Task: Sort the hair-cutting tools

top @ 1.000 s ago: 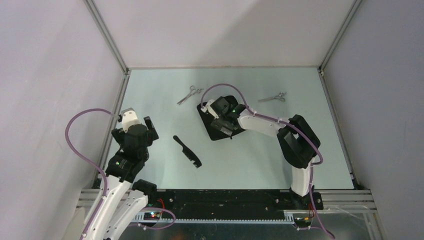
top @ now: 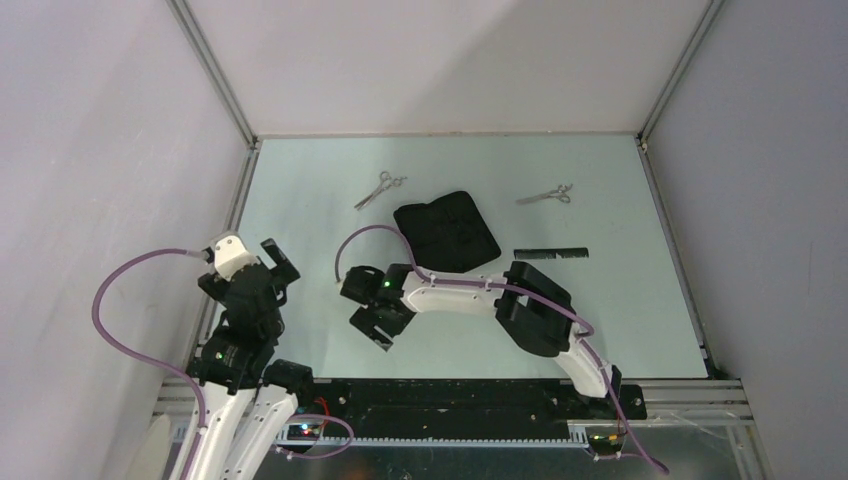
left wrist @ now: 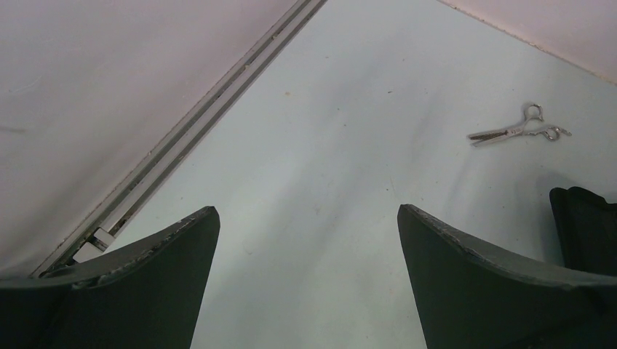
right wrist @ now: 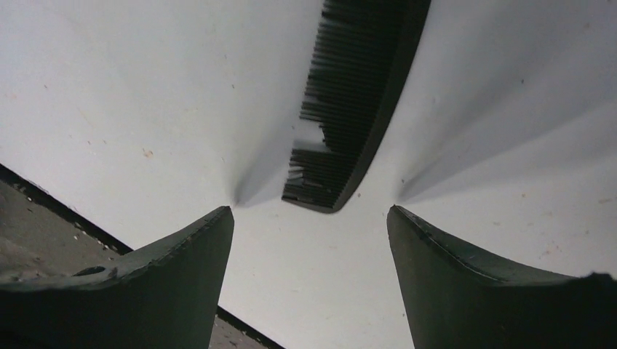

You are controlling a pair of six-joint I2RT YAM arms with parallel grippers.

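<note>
Below my open right gripper a black comb [right wrist: 349, 102] with broken teeth lies between the fingertips, not held; the arm hides it in the top view. A second black comb [top: 550, 253] lies right of the black pouch [top: 447, 230]. Scissors [top: 380, 191] lie left of the pouch at the back, also visible as thinning scissors [left wrist: 509, 133] in the left wrist view. More scissors [top: 547, 194] lie at the back right. My left gripper stands open and empty at the left side, over bare table.
The white table [top: 300, 200] has walls and metal rails on the left, back and right. The back left and front right are otherwise clear. A dark gap runs along the front edge.
My right arm has moved from over the pouch left and toward the front, covering the comb there. My left arm has shifted slightly left and toward the front.
</note>
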